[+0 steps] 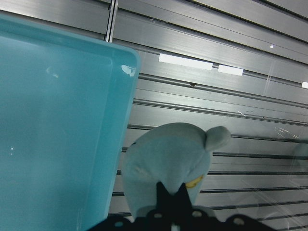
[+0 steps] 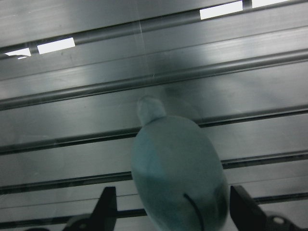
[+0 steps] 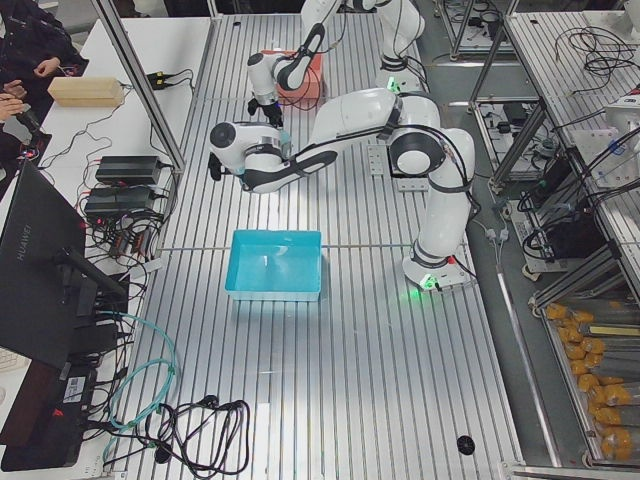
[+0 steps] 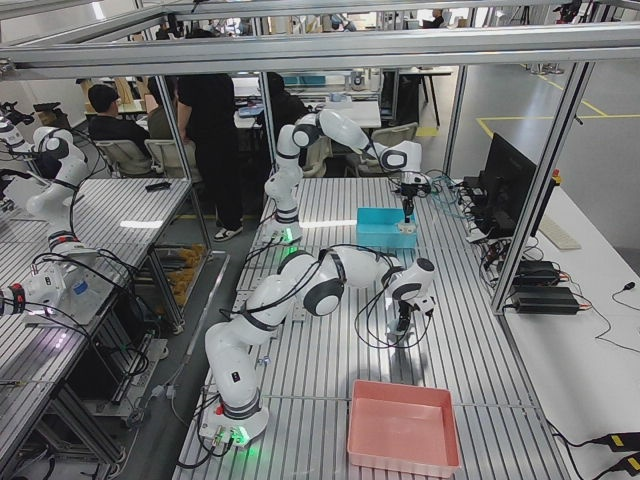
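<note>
In the left wrist view a pale blue plush toy point(image 1: 163, 154) with a small ear and yellow patch hangs beside the blue bin point(image 1: 57, 125), my left gripper shut on it. In the right wrist view another pale blue plush point(image 2: 178, 168) lies on the slatted metal table between the spread fingers of my open right gripper. In the camera right view that gripper is low over the table's middle. The left gripper's tip is hidden behind its arm in the camera left view.
A pink bin point(image 4: 403, 430) sits at the right arm's end of the table. A monitor point(image 4: 515, 185), cables and power boxes point(image 3: 125, 185) line one side. The table is bare at the blue bin's end, apart from cables.
</note>
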